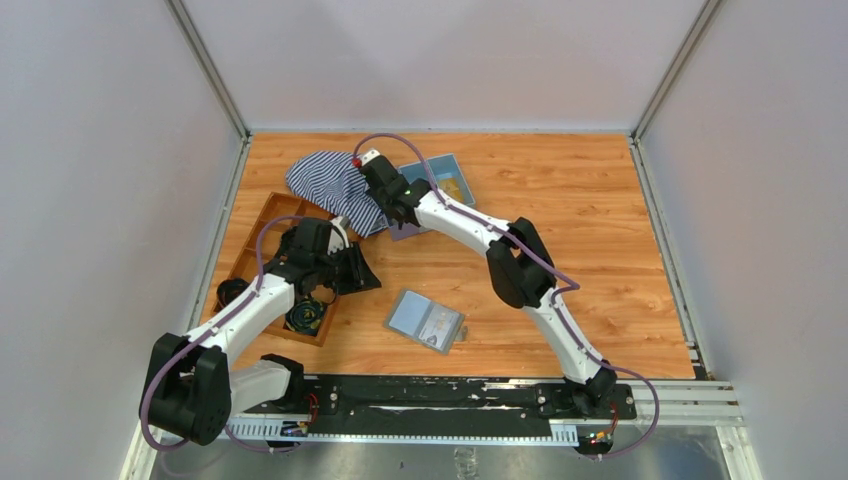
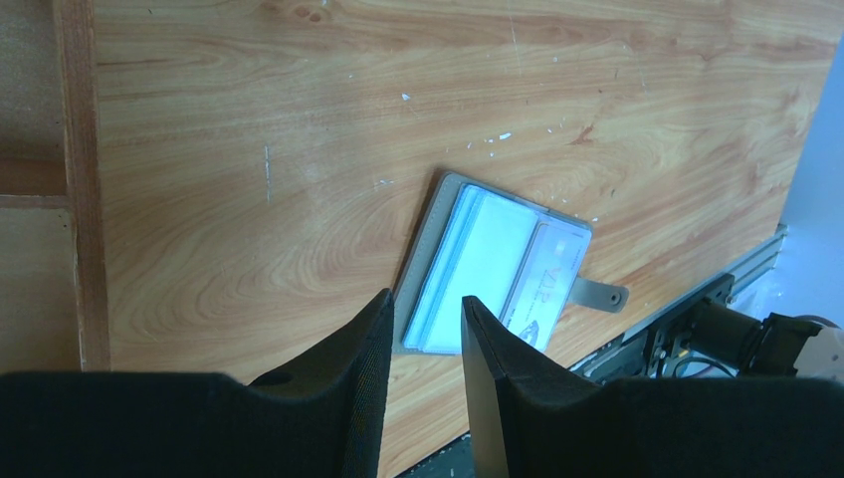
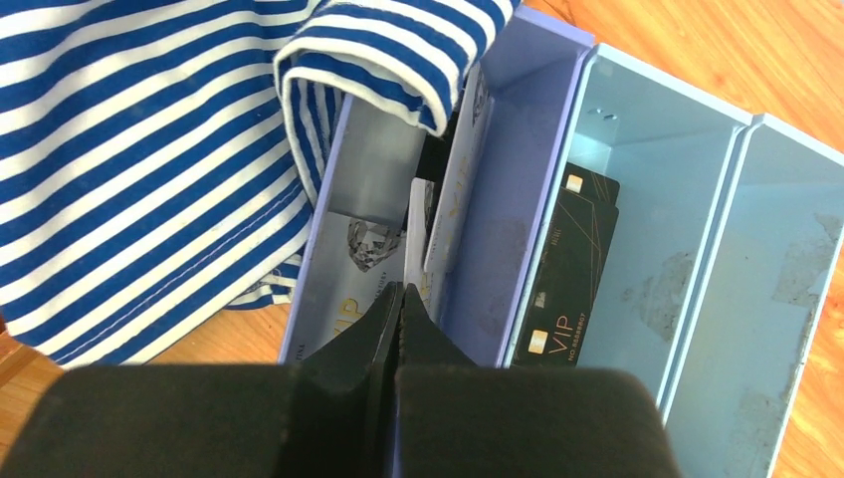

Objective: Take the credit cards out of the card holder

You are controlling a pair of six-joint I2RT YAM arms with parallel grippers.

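Note:
In the left wrist view, the grey card holder point(image 2: 434, 229) lies open on the table with its strap to the right; a white card marked VIP point(image 2: 552, 269) shows in its clear sleeve. My left gripper hangs above its near left part, fingers parted and empty. My right gripper is shut over the lilac compartment point(image 3: 537, 35). A narrow white card point(image 3: 416, 224) stands on edge there, its end reaching the fingertips; whether they pinch it I cannot tell. A flat VIP card point(image 3: 350, 264) and another upright card point(image 3: 456, 189) share that compartment.
Black VIP cards point(image 3: 575, 274) lie in the adjoining light blue compartment point(image 3: 647, 75); another bin beyond holds yellow cards. Striped cloth point(image 1: 330, 185) overlaps the lilac bin's left edge. A wooden tray point(image 1: 315, 338) sits under the left arm. The table's right side is clear.

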